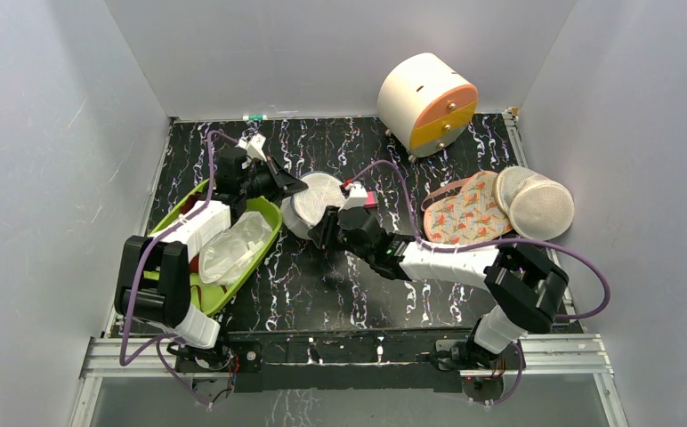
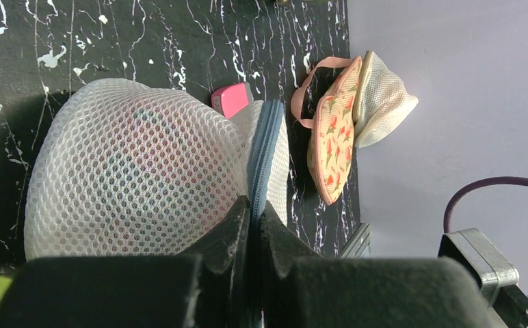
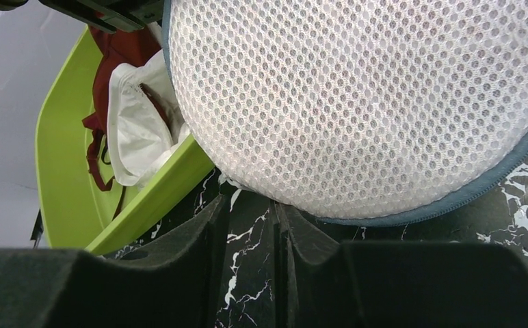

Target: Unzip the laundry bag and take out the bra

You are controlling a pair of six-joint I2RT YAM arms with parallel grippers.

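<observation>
The white mesh laundry bag [image 1: 319, 190] is held up at its left side beside the green tub. My left gripper is shut on its blue-grey zipper edge [image 2: 265, 147], which runs up between the fingertips. Faint red and blue patches show through the mesh, but no bra can be made out clearly. At the bag's near right side is my right gripper [image 1: 327, 229]. In the right wrist view its fingers [image 3: 215, 229] appear apart, tabletop showing between them. One fingertip meets the bag's lower zipper rim [image 3: 398, 217]; whether anything is pinched there is unclear.
Left of the bag, the green tub [image 1: 264, 267] holds white and dark red cloth. A small pink box [image 2: 232, 100] lies just right of the bag. Farther right are a patterned bag [image 1: 469, 209] and round mesh pieces [image 1: 540, 210]; a drawer unit [image 1: 429, 98] stands at the back. The front middle is clear.
</observation>
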